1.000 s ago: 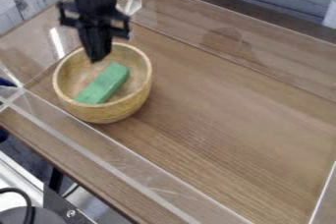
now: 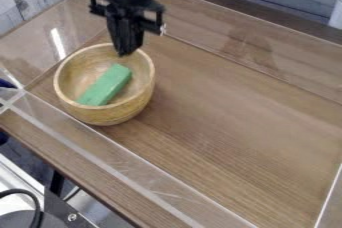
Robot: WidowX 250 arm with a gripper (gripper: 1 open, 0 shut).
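A round wooden bowl (image 2: 70, 85) sits at the left of the table, with a green rectangular block (image 2: 106, 85) lying inside it. My gripper (image 2: 127, 36) hangs above and behind the bowl's far rim, dark and blurred, apart from the block. Whether its fingers are open or shut does not show clearly.
The wooden table is bare to the right and in the front. Dark cables lie at the lower left edge. A patterned surface shows at the top left corner.
My gripper was slightly lower over the bowl a second ago. The bowl and block look unchanged.
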